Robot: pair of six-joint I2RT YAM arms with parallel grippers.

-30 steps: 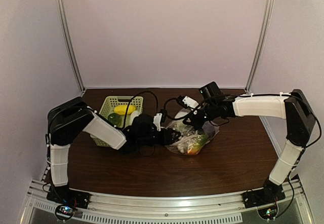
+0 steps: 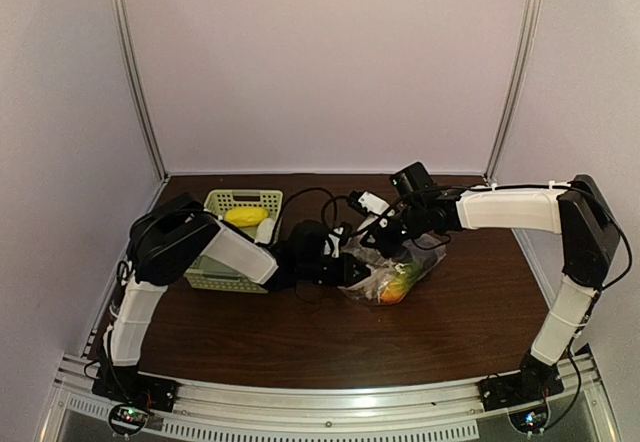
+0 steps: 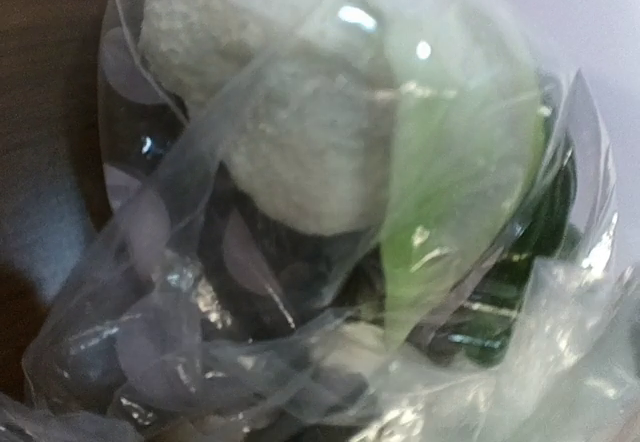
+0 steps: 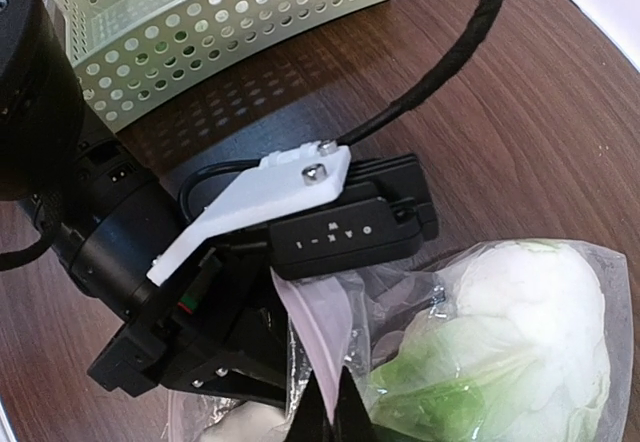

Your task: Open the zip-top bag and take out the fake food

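Note:
The clear zip top bag point(image 2: 430, 252) lies on the table with fake food in it. In the top view an orange-and-green piece point(image 2: 394, 289) shows through the plastic; the right wrist view shows a white-and-green piece point(image 4: 530, 307). My right gripper is shut on the bag's pale edge strip. My left gripper point(image 2: 354, 271) reaches in at the bag's left side, its fingers hidden by plastic and its own body. Filling the left wrist view are a whitish lump point(image 3: 310, 152) and a pale green piece point(image 3: 430, 192) behind crinkled plastic.
A pale green perforated basket point(image 2: 222, 283) stands left of the bag, holding a yellow item point(image 2: 246, 216) and other pieces. My left arm crosses over its front. Black cables loop between the two arms. The front of the table is clear.
My left arm has moved right, pushing its gripper further into the bag. The bag's right side has shifted and spread slightly rightward. My right arm is nearly still.

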